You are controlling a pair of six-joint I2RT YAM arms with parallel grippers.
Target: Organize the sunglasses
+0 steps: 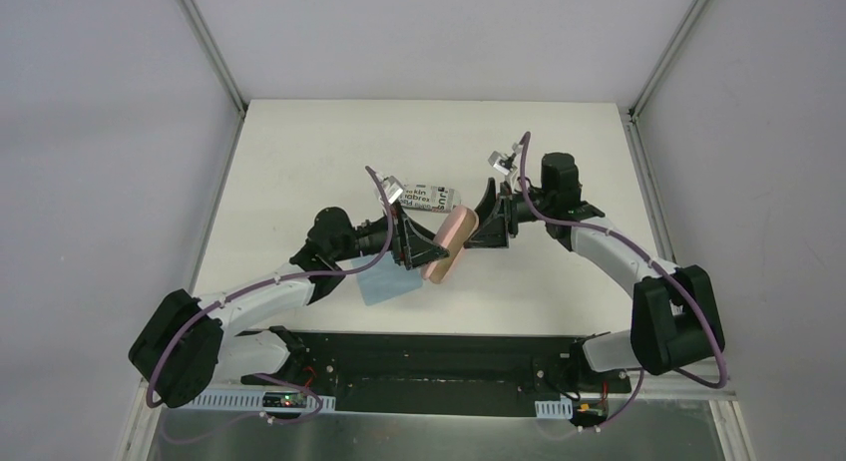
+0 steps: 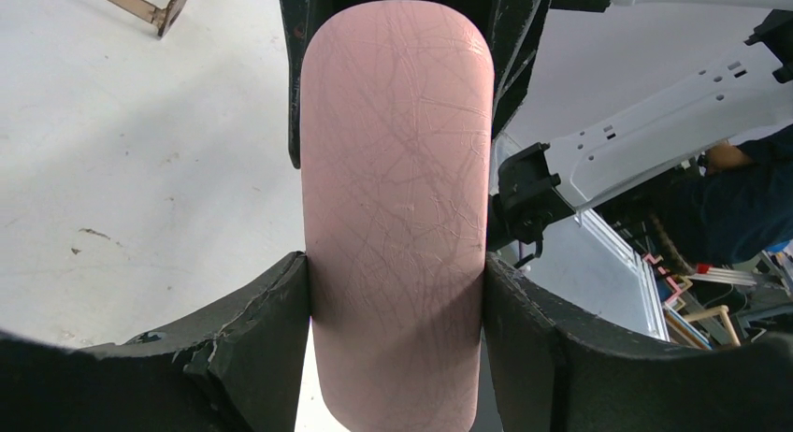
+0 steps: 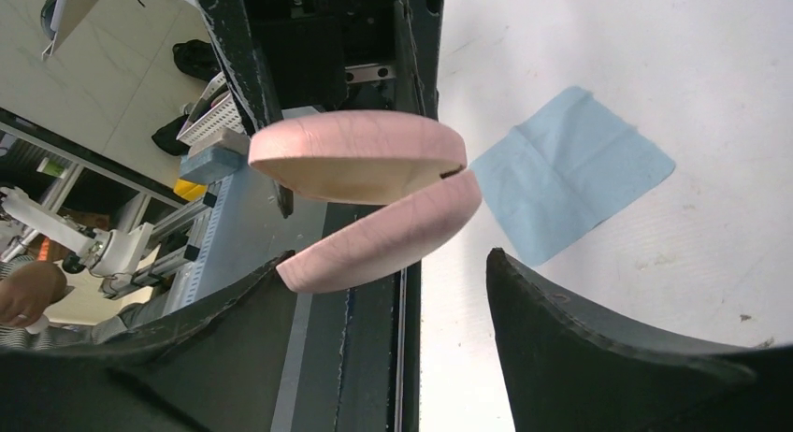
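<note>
A pink glasses case (image 1: pixel 451 243) is held upright above the table in my left gripper, which is shut on it. In the right wrist view the case (image 3: pixel 379 236) is parted into two halves, with a gap showing between lid and base. My right gripper (image 1: pixel 477 222) faces it from the right, fingers apart. Sunglasses (image 2: pixel 173 7) appear in part at the top of the left wrist view. A blue cloth (image 3: pixel 570 170) lies flat on the table beneath the arms.
A printed item (image 1: pixel 429 196) lies behind the grippers. The white table (image 1: pixel 319 142) is clear toward the back and at both sides. Its front edge borders a dark gap.
</note>
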